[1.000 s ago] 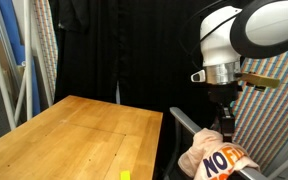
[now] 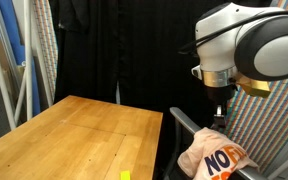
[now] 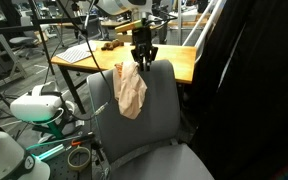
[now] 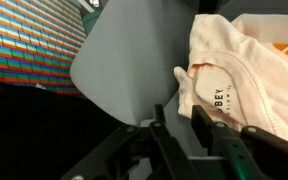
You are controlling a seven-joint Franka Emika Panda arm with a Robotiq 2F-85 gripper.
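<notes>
A pale peach cloth (image 2: 212, 158) with dark and orange lettering hangs over the top of a grey chair back (image 3: 156, 105). Exterior view 2 shows the cloth (image 3: 130, 92) draped down the seat side of the backrest. My gripper (image 2: 221, 122) is just above the cloth, pointing down. In the wrist view the open gripper has its fingers apart at the lower edge, near the cloth (image 4: 224, 55) and its small label. No cloth shows clearly gripped, and whether the fingertips touch it is hard to tell.
A wooden table (image 2: 79, 130) stands beside the chair, mostly bare, with a small yellow object (image 2: 125, 175) at its front edge. Black curtains (image 2: 124, 50) hang behind. The chair seat (image 3: 159, 163) is clear.
Over the last second the arm's wrist has tilted and my gripper has shifted slightly left in exterior view 1. The cloth's lettering has shifted a little; it still hangs on the chair.
</notes>
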